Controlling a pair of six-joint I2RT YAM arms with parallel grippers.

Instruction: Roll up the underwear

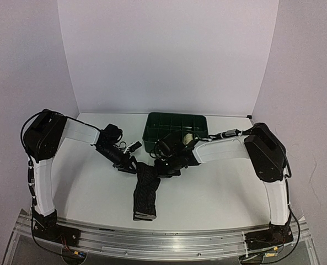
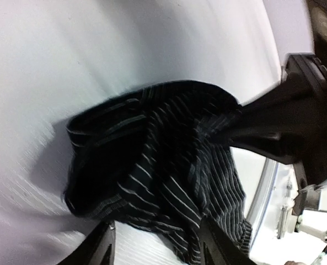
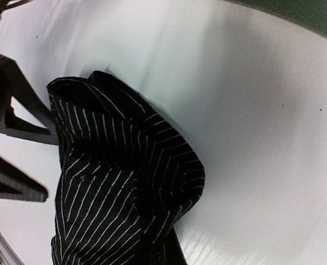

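Observation:
The black striped underwear (image 1: 145,196) lies lengthwise on the table, its far end bunched and folded over, as both wrist views show (image 2: 169,182) (image 3: 102,210). My left gripper (image 1: 129,168) is just off the upper left of that bunched end; in the left wrist view its fingertips (image 2: 101,245) are apart at the bottom edge. My right gripper (image 1: 162,171) is at the upper right of the cloth, its fingertip reaching onto the folded fabric. Whether it is shut on the cloth is hard to tell.
A green divided box (image 1: 174,121) stands behind the grippers, with a pale item inside. The table (image 1: 224,193) is bare on both sides of the cloth. A metal rail (image 1: 163,240) runs along the front edge.

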